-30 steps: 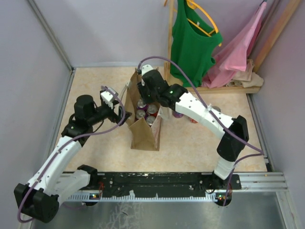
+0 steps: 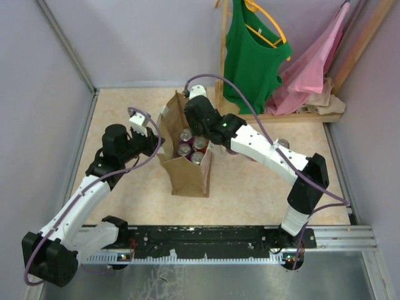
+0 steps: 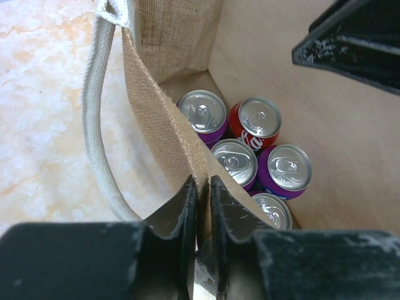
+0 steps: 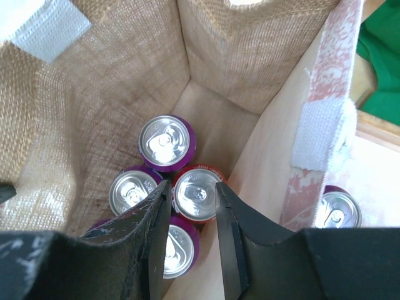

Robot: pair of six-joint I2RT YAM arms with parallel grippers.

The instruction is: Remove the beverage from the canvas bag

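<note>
The open canvas bag point(image 2: 187, 181) stands mid-table. Inside it are several cans: a red one point(image 4: 197, 193) and purple ones, such as the purple can point(image 4: 166, 143) in the right wrist view. My left gripper has its fingers slightly open at the bag's upper edge, which runs between them; a white handle point(image 3: 94, 106) hangs alongside. Over the bag's opening, my right gripper points down with its fingers apart and nothing held. Its fingertips appear in line with the red can's lid; how high above it they are, I cannot tell.
Outside the bag, to its right, stands another purple can point(image 4: 338, 209); a can point(image 2: 282, 143) also shows past my right arm. A green top point(image 2: 257, 53) and pink cloth point(image 2: 306, 69) hang at the back right. The table's front right is clear.
My left gripper, earlier open at the bag's left wall, has nearly closed on its edge, and that wall now leans further left. The right gripper has shifted slightly over the bag.
</note>
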